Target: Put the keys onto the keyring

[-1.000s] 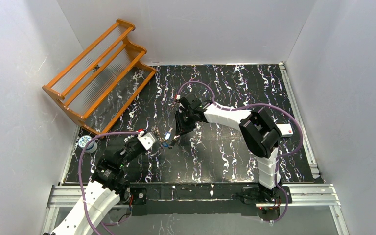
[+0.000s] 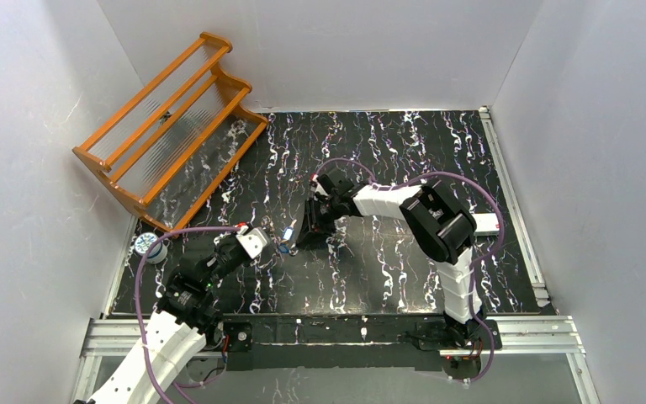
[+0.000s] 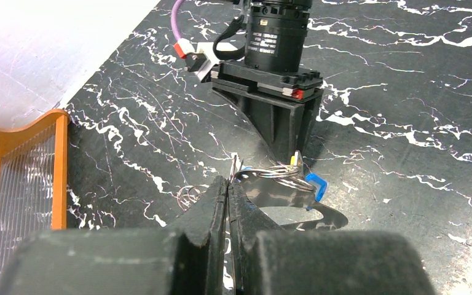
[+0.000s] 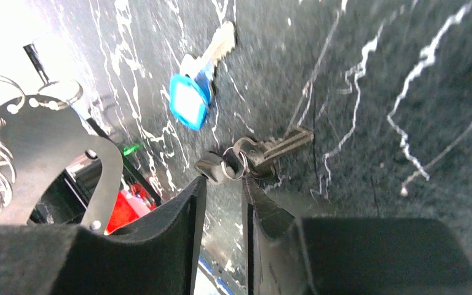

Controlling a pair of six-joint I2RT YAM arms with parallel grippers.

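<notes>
A flat metal keyring with wire loops is held up, clear of the table; in the left wrist view its plate (image 3: 264,192) reaches right from my left gripper, which is shut on its edge. A key with a blue head (image 4: 190,101) lies on the marble table. Beside it, a darker key (image 4: 283,147) has a small split ring (image 4: 238,163) standing up. My right gripper is partly open right at this ring, a gap showing between its fingertips. Whether they touch the ring, I cannot tell.
An orange wooden rack (image 2: 187,126) stands at the back left. A round white container (image 2: 150,247) is near the left arm, and a white-and-red box (image 2: 486,225) lies at the right. The back and right middle of the table are clear.
My right gripper has come down toward the front of the table, to the keys, over the last second. The left arm and the blue key have stayed in place.
</notes>
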